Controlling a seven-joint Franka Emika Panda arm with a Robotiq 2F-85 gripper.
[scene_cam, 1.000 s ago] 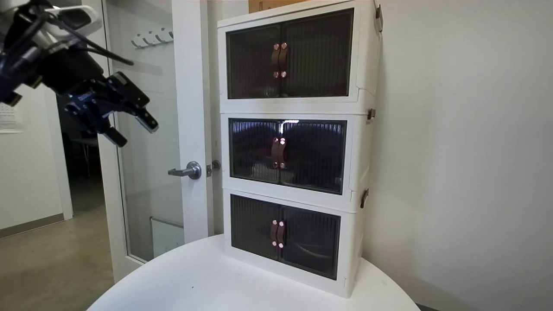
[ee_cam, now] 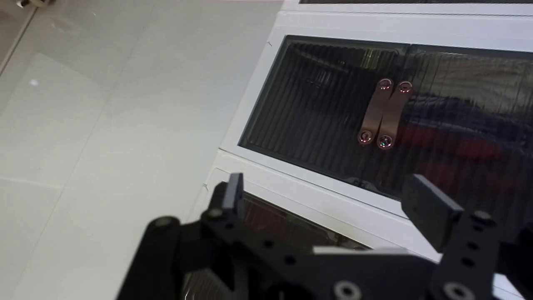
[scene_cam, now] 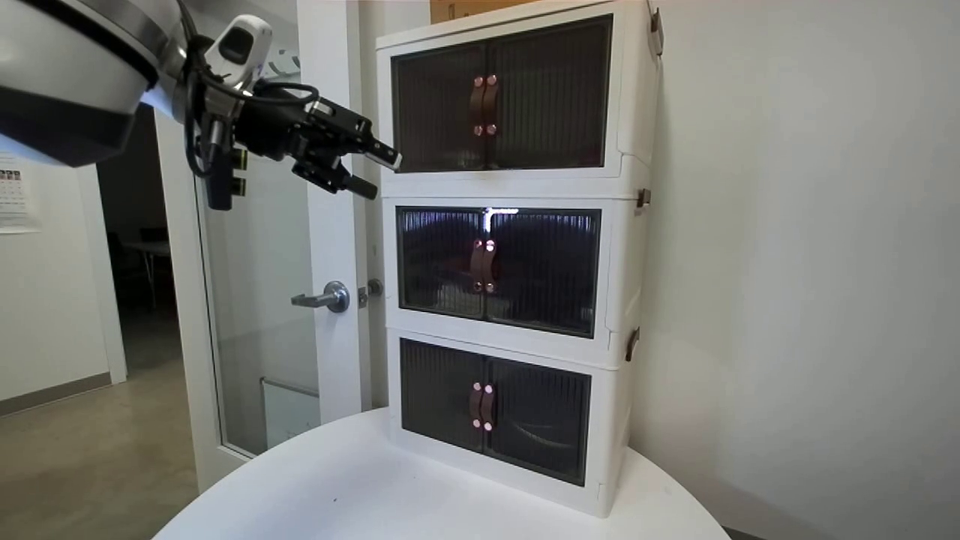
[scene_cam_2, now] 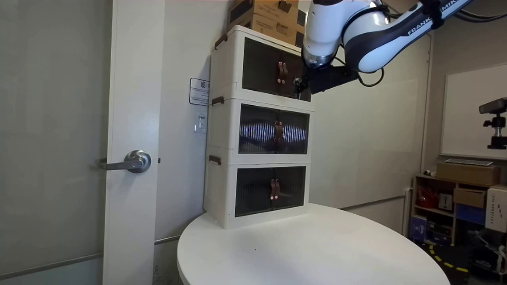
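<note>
A white cabinet of three stacked units stands on a round table, all its dark ribbed doors closed. Each unit has a pair of brown leather handles at the middle, such as the top pair, the middle pair and the bottom pair. My gripper is open, left of the cabinet at the height of the top unit's lower part. In the wrist view, its fingers stand wide apart with nothing between them. One pair of handles shows beyond them, apart from the fingers.
The round white table is bare in front of the cabinet. Cardboard boxes sit on top of the cabinet. A door with a lever handle is beside it on the left, and a wall closes off the right in exterior view 1.
My arm has moved right and somewhat up in exterior view 1, bringing the gripper much closer to the cabinet. The cabinet and its doors look unchanged.
</note>
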